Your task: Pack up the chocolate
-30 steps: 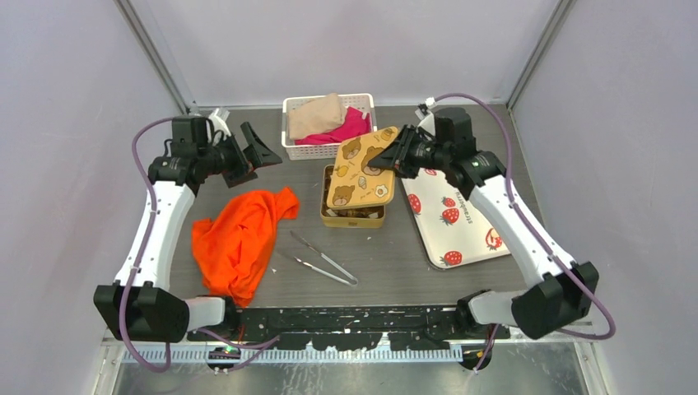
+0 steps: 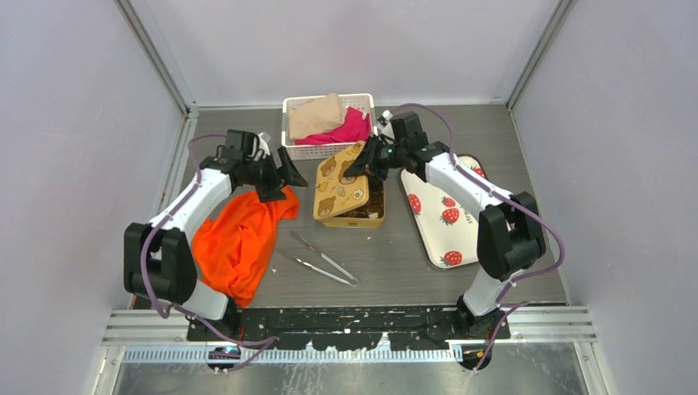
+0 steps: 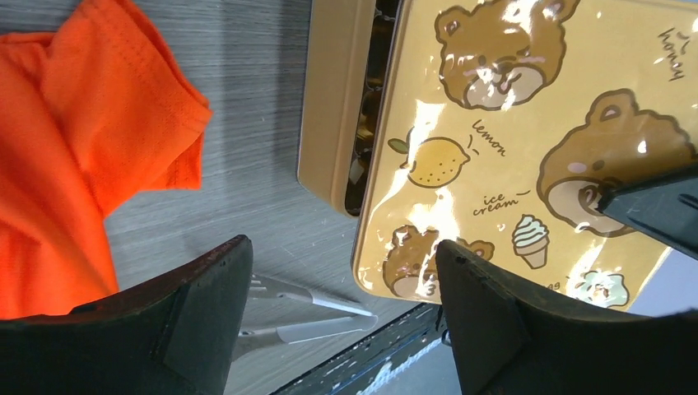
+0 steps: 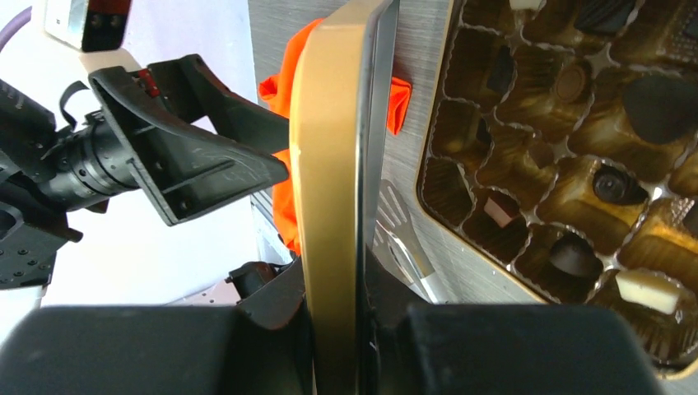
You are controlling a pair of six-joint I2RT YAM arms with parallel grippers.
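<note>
Patterned with bears, the yellow lid (image 2: 336,197) hangs tilted above the yellow box (image 2: 354,222). My right gripper (image 2: 352,171) is shut on it by an edge; the lid stands edge-on (image 4: 329,173) in the right wrist view. The box lies uncovered on its right side there, its gold compartments holding dark and white chocolates (image 4: 571,257), some only partly visible. Left of the lid, my left gripper (image 2: 294,189) is open with empty space between its fingers. In the left wrist view the lid's near corner (image 3: 403,284) shows just beyond those fingers (image 3: 202,296), apart from the left one.
Orange cloth (image 2: 243,247) lies crumpled under the left arm. Tongs (image 2: 329,271) rest in front of the box. Behind stands a white basket (image 2: 309,151) of folded cloths; a strawberry tray (image 2: 436,234) is at the right.
My right gripper has carried the lid leftward and lower over the box. The left gripper has come in from the left, closer to the lid. Cloth and tongs have stayed put.
</note>
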